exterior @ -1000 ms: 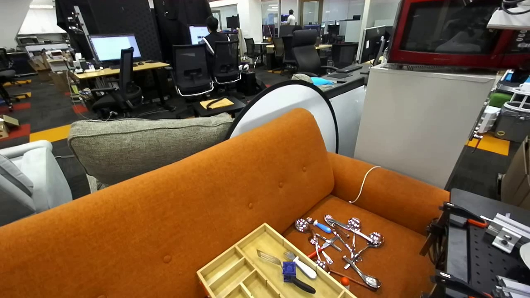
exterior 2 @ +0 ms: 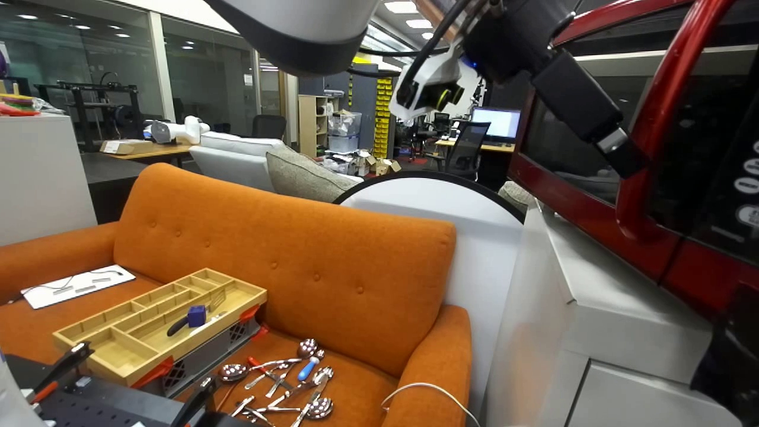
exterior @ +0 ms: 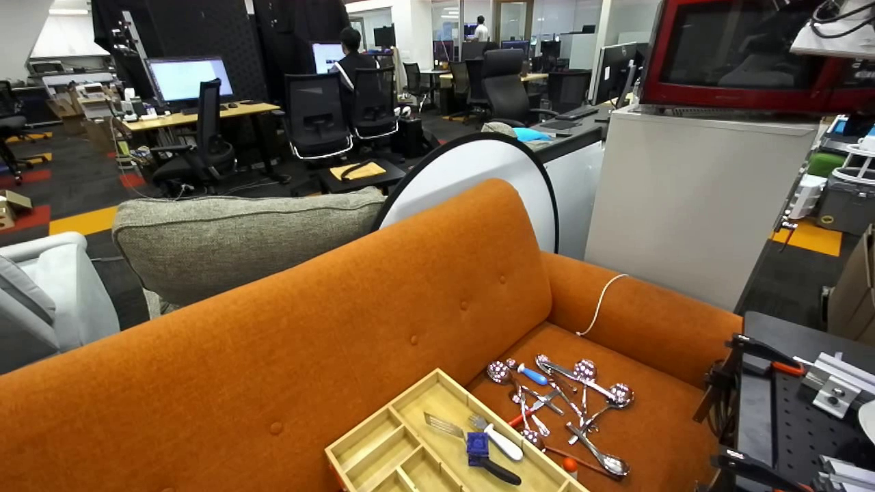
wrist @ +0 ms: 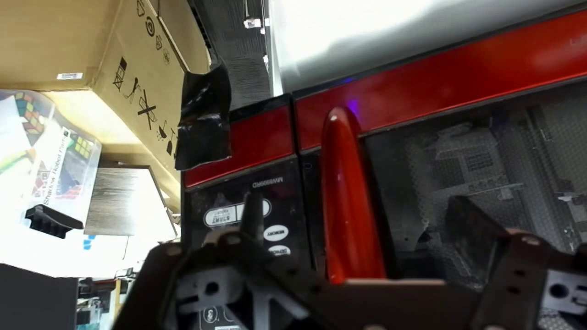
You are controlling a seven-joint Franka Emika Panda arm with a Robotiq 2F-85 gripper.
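A red microwave [exterior: 730,97] with a dark glass door sits on a tall white cabinet. Its upright red handle [wrist: 349,211] lies between the two fingers of my gripper in the wrist view. The fingers stand wide open, one finger over the button panel [wrist: 275,233] and the other over the door glass [wrist: 434,181]. In exterior view 2, the fingertips [exterior 2: 624,158] come up close to the handle [exterior 2: 672,99]. Whether they touch the door cannot be told. The microwave door looks closed.
An orange sofa [exterior 2: 284,235] holds a wooden cutlery tray [exterior 2: 114,346] and a pile of metal utensils [exterior: 566,402]. The white cabinet [exterior: 681,197] stands under the microwave. Cardboard boxes [wrist: 137,71] are beside the button panel.
At the upper right of exterior view 1, the white part of the arm with its black cable has moved slightly left and down. The microwave, tray and utensils look unmoved.
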